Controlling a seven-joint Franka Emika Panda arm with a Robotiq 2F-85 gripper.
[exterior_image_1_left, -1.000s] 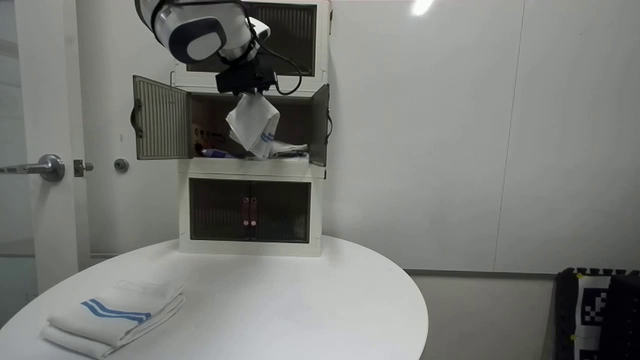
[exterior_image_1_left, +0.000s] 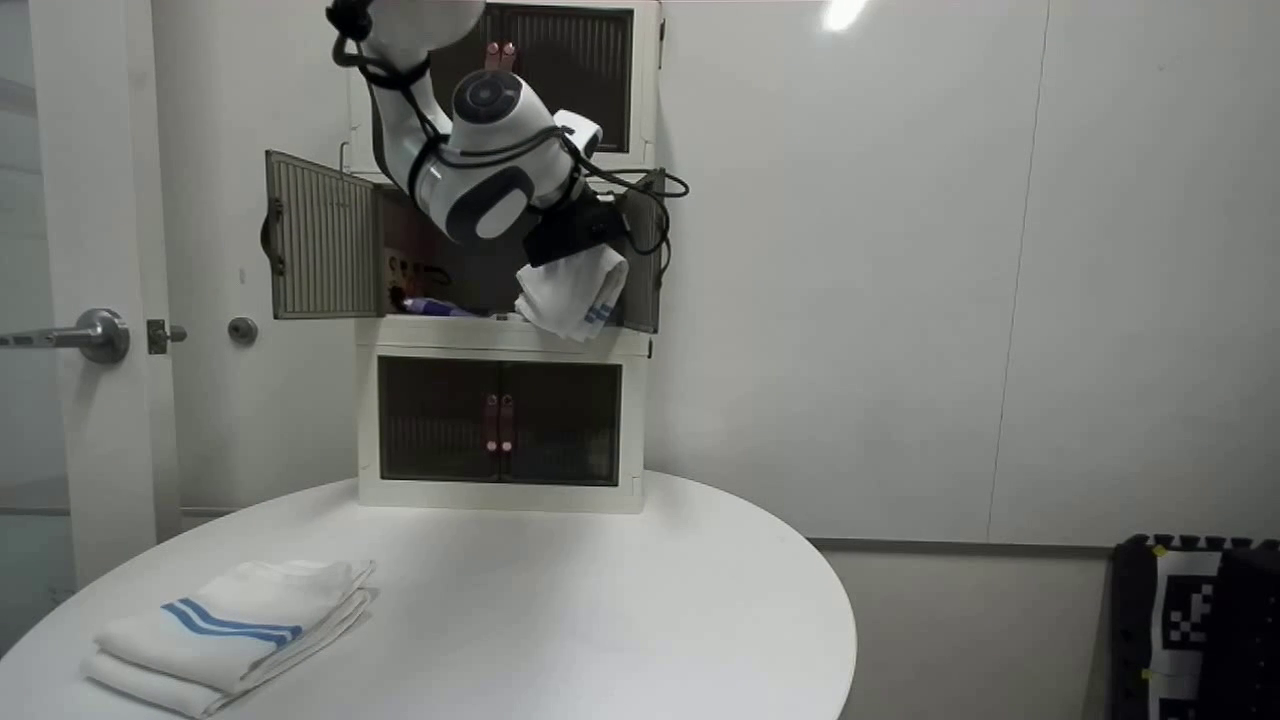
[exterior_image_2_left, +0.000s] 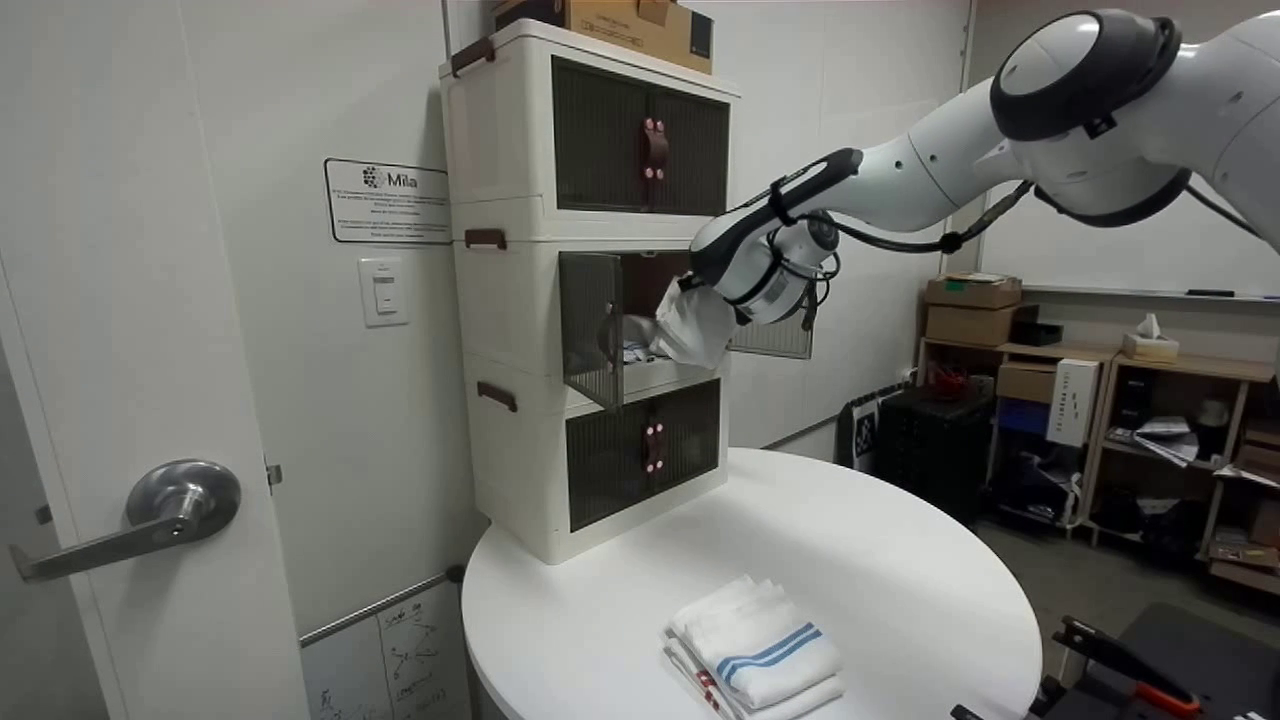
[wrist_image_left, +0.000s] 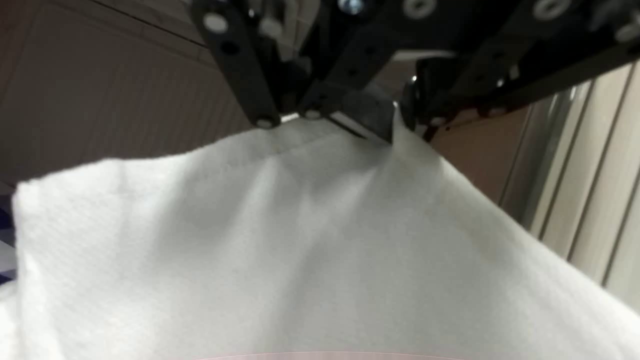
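A white towel with blue stripes (exterior_image_1_left: 573, 292) hangs from my gripper at the right side of the cabinet's open middle compartment (exterior_image_1_left: 480, 266). In the wrist view my gripper is shut on the towel's upper edge, and the white cloth (wrist_image_left: 312, 252) spreads wide below the fingers. Exterior view 2 has the towel (exterior_image_2_left: 696, 322) at the mouth of the compartment; how far inside it reaches I cannot tell. Some cloth (exterior_image_2_left: 636, 350) lies on the compartment floor. Another folded stack of striped towels (exterior_image_1_left: 234, 630) rests on the round table (exterior_image_1_left: 576, 600).
Both doors of the middle compartment stand open, the left door (exterior_image_1_left: 324, 240) swung wide and the right door (exterior_image_1_left: 644, 258) close beside the towel. A purple item (exterior_image_1_left: 434, 308) lies inside at the left. The lower doors (exterior_image_1_left: 498, 422) are closed. Most of the table is bare.
My gripper has moved right and down with the towel, which now hangs near the right door and hides the cloth seen inside the compartment before. The table stack has stayed put.
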